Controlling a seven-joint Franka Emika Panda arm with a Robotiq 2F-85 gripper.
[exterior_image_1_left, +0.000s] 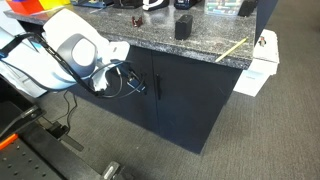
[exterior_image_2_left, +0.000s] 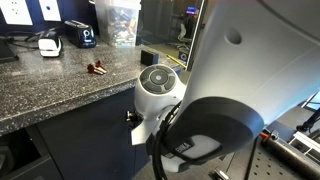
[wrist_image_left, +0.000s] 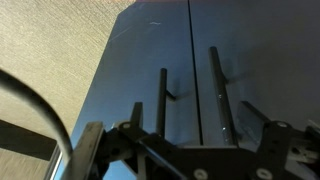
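Observation:
Two black bar handles, the left one (wrist_image_left: 163, 100) and the right one (wrist_image_left: 220, 90), stand on the dark cabinet doors (wrist_image_left: 120, 75) either side of the seam in the wrist view. My gripper is open at the bottom of that view, its fingers (wrist_image_left: 92, 145) spread wide and both handles running down between them in the picture. Whether it touches either handle cannot be told. In exterior view 1 my gripper (exterior_image_1_left: 135, 83) is close to the left handle, in front of the cabinet (exterior_image_1_left: 185, 100). The white arm hides most of it in exterior view 2.
Above the doors, the speckled countertop (exterior_image_1_left: 150, 38) overhangs, carrying a black box (exterior_image_1_left: 183, 26) and a thin stick (exterior_image_1_left: 231, 49). A white bin (exterior_image_1_left: 258, 70) stands past the cabinet's right end. Carpet (exterior_image_1_left: 250, 140) lies clear in front and to the right.

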